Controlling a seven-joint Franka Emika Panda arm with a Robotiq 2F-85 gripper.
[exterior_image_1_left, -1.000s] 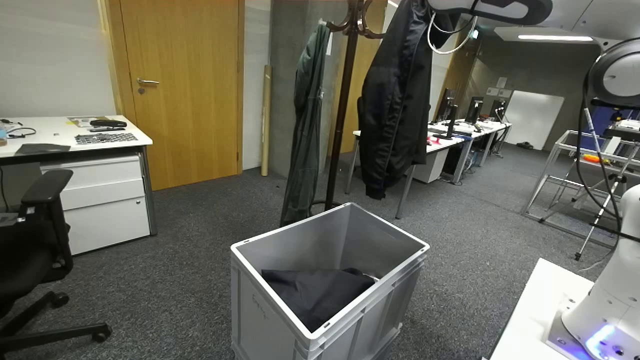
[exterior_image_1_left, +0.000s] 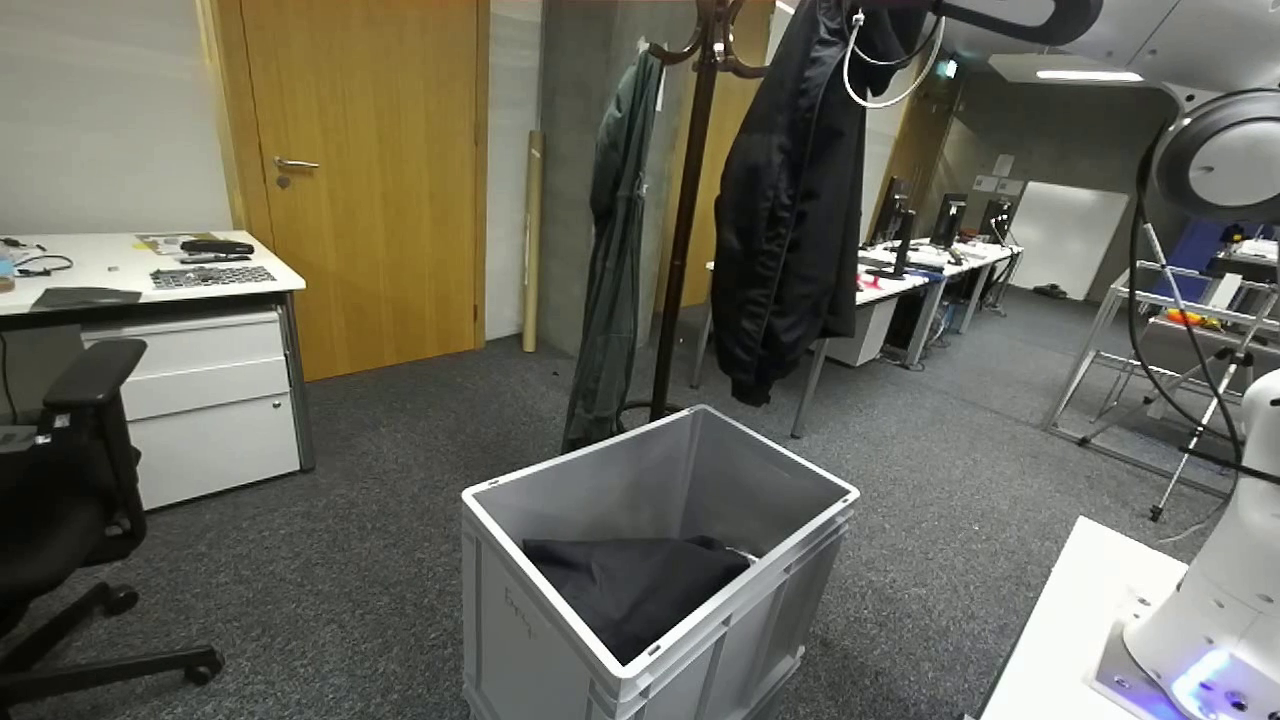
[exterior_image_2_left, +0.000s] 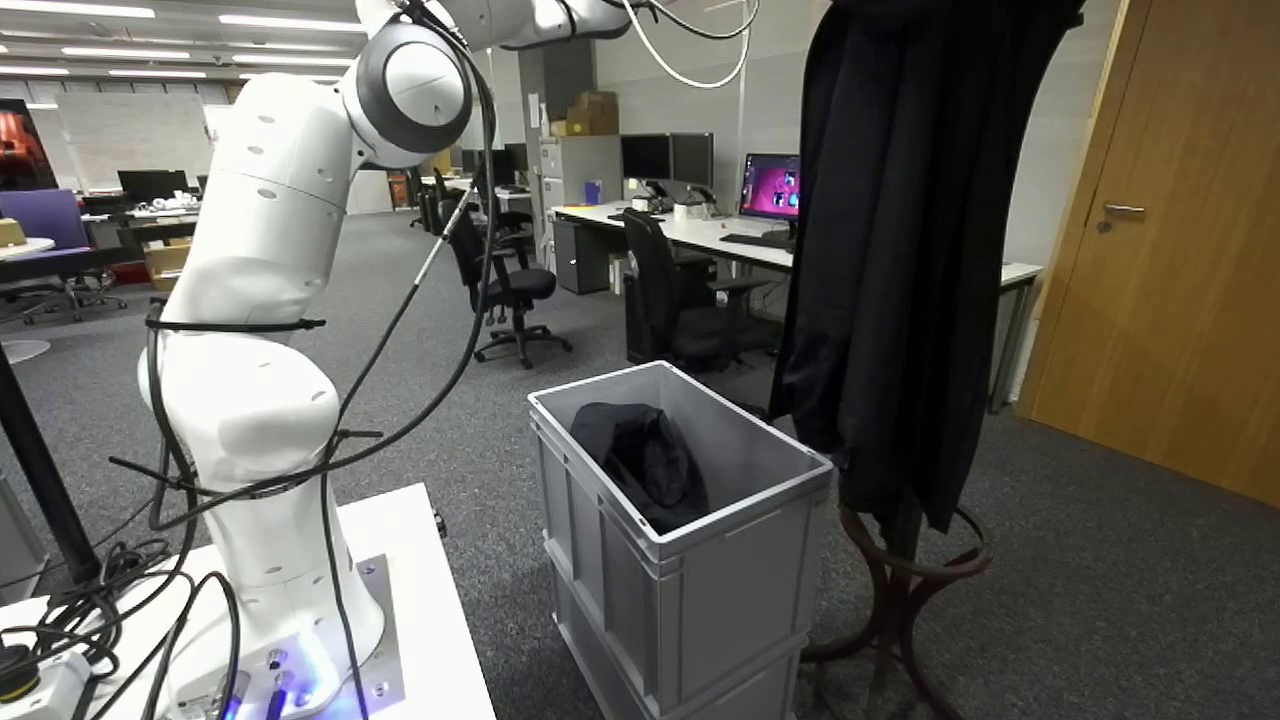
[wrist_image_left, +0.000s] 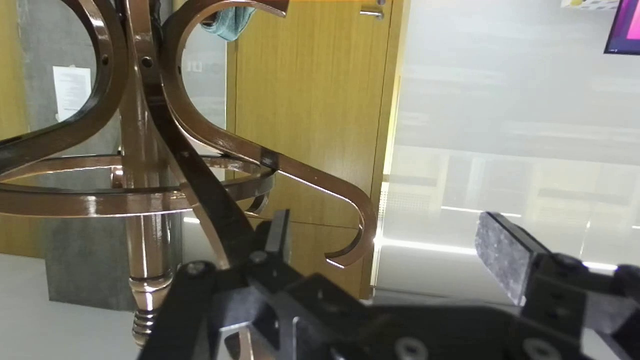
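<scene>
In the wrist view my gripper is open, its fingers (wrist_image_left: 507, 255) wide apart and no cloth between them. A curved hook of the brown coat rack (wrist_image_left: 354, 207) shows in the gap, apparently beyond the fingertips; another rack arm runs behind the left finger. A black jacket (exterior_image_1_left: 792, 204) hangs high beside the rack in exterior view 1, its top cut off by the frame. Dark garments (exterior_image_2_left: 912, 240) hang over the rack in exterior view 2. A dark green garment (exterior_image_1_left: 612, 240) hangs on the rack's other side. The gripper is outside both exterior views.
A grey crate (exterior_image_1_left: 768, 546) stands on the floor below the rack, with black cloth (exterior_image_1_left: 636, 588) inside. My arm's base (exterior_image_2_left: 288, 636) is on a white table. Desks and an office chair (exterior_image_1_left: 72, 480) stand farther off; open carpet lies around the crate.
The arm and its white cable have shifted slightly left in exterior view 1. The black jacket has moved a little too. The crate and its cloth look the same.
</scene>
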